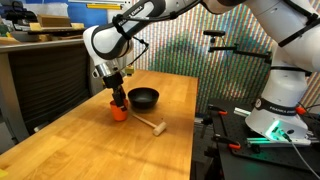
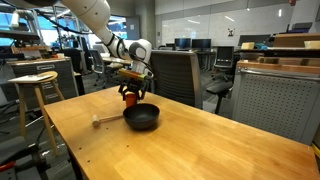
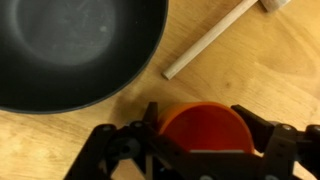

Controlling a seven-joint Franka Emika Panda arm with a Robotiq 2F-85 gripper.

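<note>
The orange cup stands on the wooden table, just left of the black bowl. My gripper is lowered over the cup, with one finger on each side of it. In the wrist view the cup fills the space between the fingers, and its lower part is hidden by them. Whether the fingers press on the cup or stand slightly clear of it cannot be told. From the second exterior view, the cup shows behind the bowl, under the gripper.
A wooden mallet lies close by, its handle reaching toward the cup and bowl. The bowl's rim is near the gripper's right side. Much of the table is clear.
</note>
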